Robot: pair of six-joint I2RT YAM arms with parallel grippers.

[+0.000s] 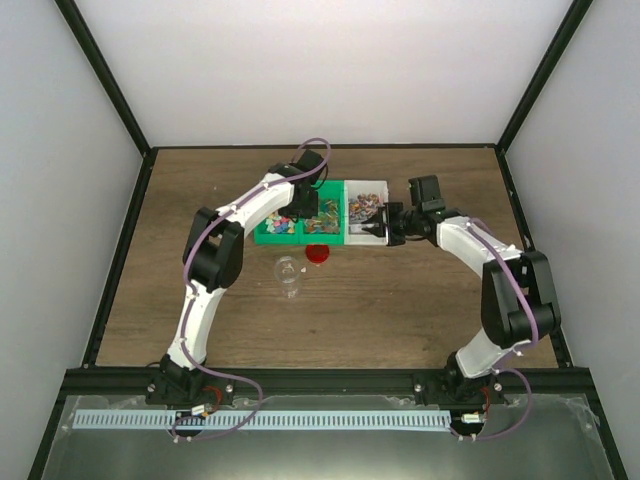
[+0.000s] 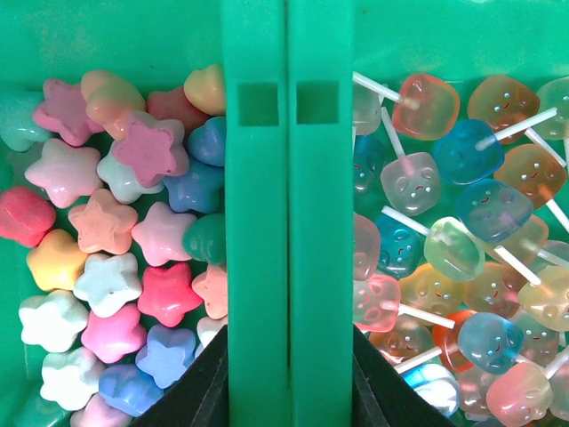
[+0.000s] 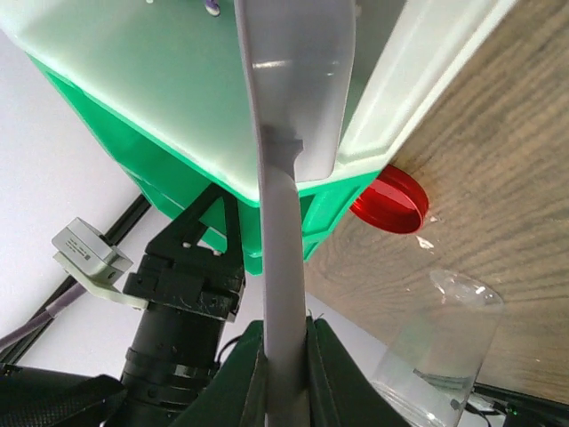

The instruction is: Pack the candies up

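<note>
A green two-part box holds star-shaped candies on one side and lollipop candies on the other. Its upright middle divider stands between the fingers of my left gripper, shut on it. Beside the green box is a white box with more candies in it. My right gripper grips the handle of a grey scoop, whose blade reaches over the near part of the white box. The scoop's tip is cut off in the right wrist view.
On the table in front of the boxes lies a red lid. A clear jar stands nearer, left of the lid. Bare wooden table stretches across the front and right.
</note>
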